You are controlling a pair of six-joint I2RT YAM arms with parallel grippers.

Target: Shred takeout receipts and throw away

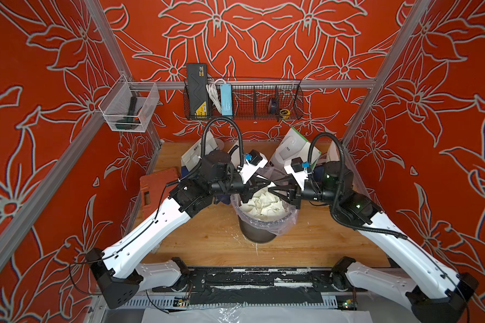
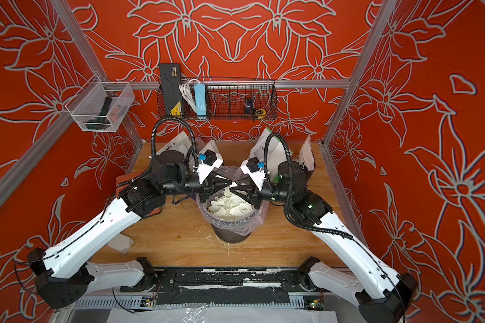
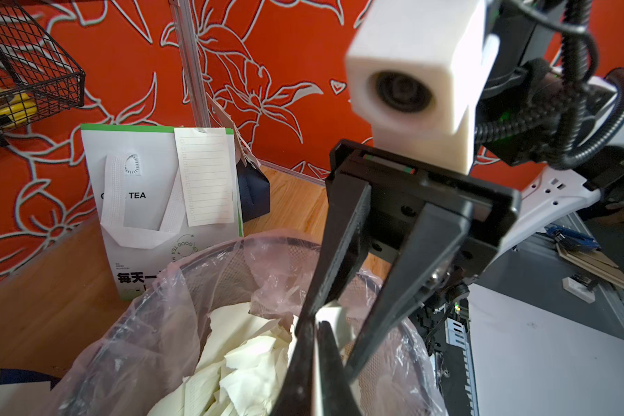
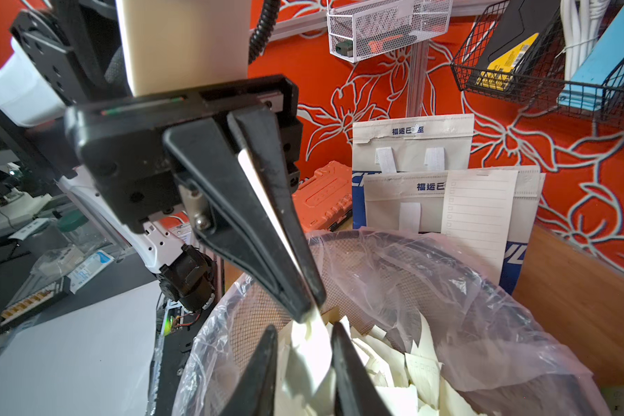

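Observation:
My left gripper is shut on a scrap of white paper (image 4: 310, 355), which hangs below its fingertips over the bin. Facing it, my right gripper is open, with its fingers (image 4: 256, 374) on either side of that scrap and apart from each other. Below both is the round bin (image 1: 256, 232), lined with a clear bag (image 4: 457, 291) and filled with torn pale paper pieces (image 1: 264, 203). One whole receipt (image 3: 204, 176) is on the white tea bag (image 3: 138, 201); another receipt (image 4: 478, 216) is on a beige-and-blue takeout bag (image 4: 412, 183).
Behind the bin, several takeout bags stand along the back. An orange case (image 1: 155, 189) lies at the table's left. A black wire basket (image 1: 253, 99) and a white wire-mesh basket hang on the frame. Bare wooden tabletop (image 1: 328, 242) shows at the front right.

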